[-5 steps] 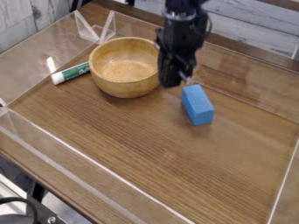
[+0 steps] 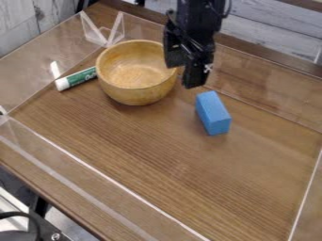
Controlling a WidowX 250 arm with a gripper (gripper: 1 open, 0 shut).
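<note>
The black gripper [image 2: 186,60] hangs over the table at the top centre, open, just right of and partly over the rim of a yellow bowl [image 2: 128,77]. A blue block [image 2: 213,113] lies to the lower right of the gripper, apart from it. A green and white tube [image 2: 74,79] lies left of the bowl.
The wooden table [image 2: 164,179] is clear across the front and right. Its edges show at left and right. A clear plastic object [image 2: 104,30] stands at the back left, and a cable [image 2: 28,222] is at the lower left.
The gripper was a little lower a second ago, and is now higher, beside the bowl's back right. The bowl and block look unmoved.
</note>
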